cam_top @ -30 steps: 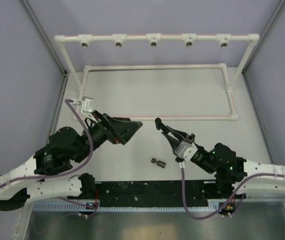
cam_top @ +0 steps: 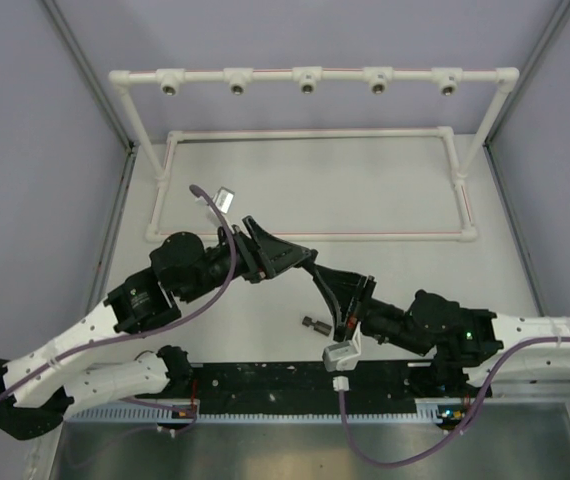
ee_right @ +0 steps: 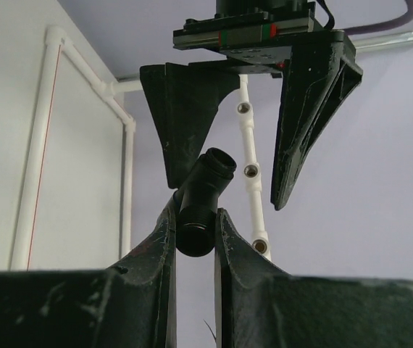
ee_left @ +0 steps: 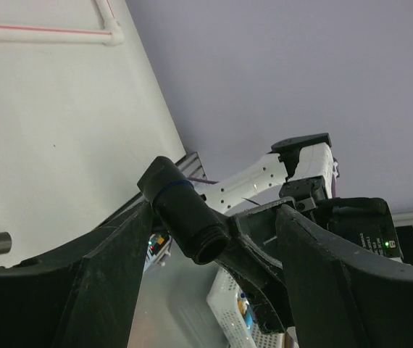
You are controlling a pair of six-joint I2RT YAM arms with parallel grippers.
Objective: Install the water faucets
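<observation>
A black faucet [ee_right: 205, 181] stands up from my right gripper, which is shut on its lower end. Its other end, with a dark round opening, reaches toward my left gripper. The left fingers are part open, one finger [ee_right: 181, 119] close beside the faucet and the other well away from it. In the left wrist view the faucet [ee_left: 185, 210] lies between the left fingers, with a gap at the right one. From above, both grippers meet mid-scene and largely hide the faucet. The white pipe frame [cam_top: 272, 76] carries several open outlets along its top bar.
A second dark faucet [cam_top: 317, 325] lies on the white board, in front of the grippers. The frame's lower pipes [cam_top: 310, 134] rest behind. A dark strip [cam_top: 255, 385] runs along the front edge. The board's middle is clear.
My left gripper has moved right and come up to the faucet.
</observation>
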